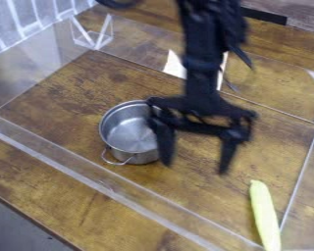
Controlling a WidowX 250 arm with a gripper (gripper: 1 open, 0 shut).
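Note:
My gripper [196, 147], blurred with motion, hangs open over the wooden table, just right of a steel pot [125, 130] and partly in front of its right side. Its two dark fingers point downward, with nothing seen between them. A long pale yellow-green object [265, 214] lies on the table at the lower right, below and to the right of the gripper.
Clear low walls surround the wooden work surface [55, 98]. A clear stand is at the top left. The table left of the pot and between the pot and the yellow-green object is bare.

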